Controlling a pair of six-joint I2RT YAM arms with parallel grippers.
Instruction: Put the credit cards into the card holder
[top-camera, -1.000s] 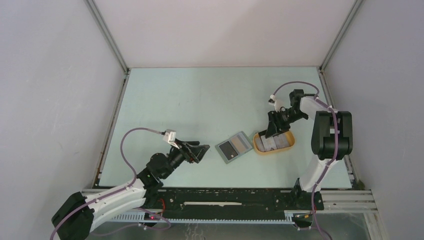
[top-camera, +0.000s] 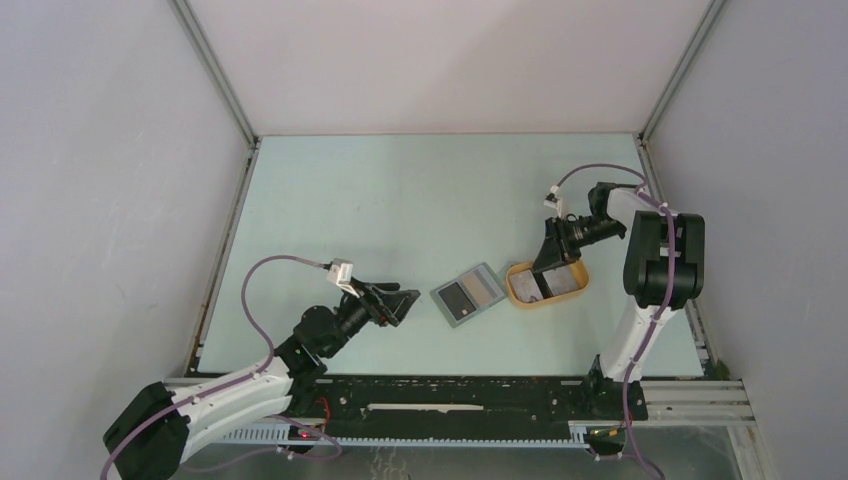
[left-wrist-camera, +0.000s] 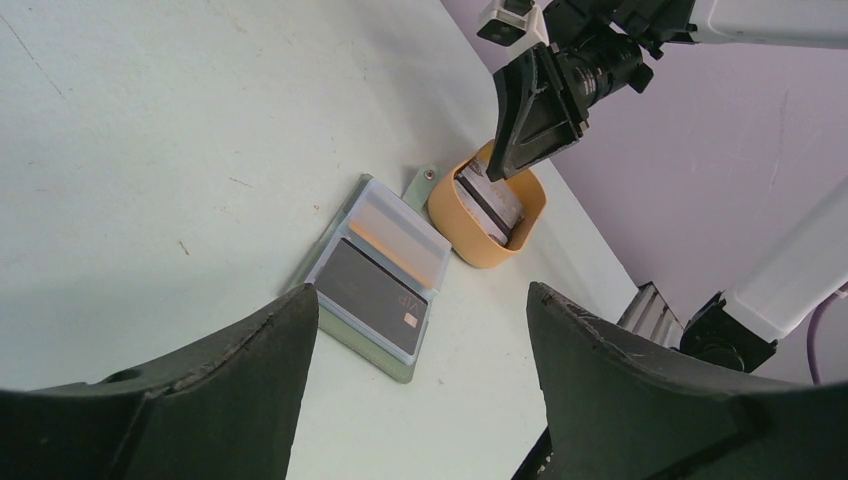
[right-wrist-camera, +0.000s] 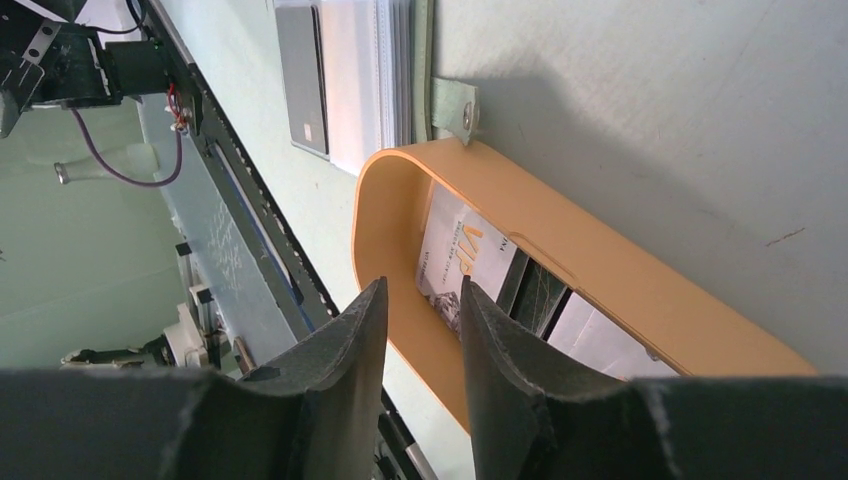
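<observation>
The transparent-sleeved card holder (top-camera: 469, 295) lies open on the table, with a dark card (left-wrist-camera: 366, 285) and an orange-edged one in its pockets. To its right, an oval orange basket (left-wrist-camera: 471, 235) contains several cards: a white card (right-wrist-camera: 468, 250) with orange letters, a dark card (right-wrist-camera: 538, 300) and another pale card (right-wrist-camera: 606, 338). My right gripper hovers at the basket's far rim, its fingers a little apart, with no card visible between them. Left of the holder, my left gripper (top-camera: 402, 307) stands open and empty above the table.
The holder's green clasp tab (right-wrist-camera: 457, 108) sticks out towards the basket and touches or nearly touches its rim. The table (top-camera: 400, 200) is bare behind the holder and across the left. Its front edge carries a dark rail (top-camera: 450, 405).
Inside the basket the cards have shifted: a dark band now shows mid-basket between pale cards, where pale card was before. My right gripper has moved slightly; the left arm and holder are still.
</observation>
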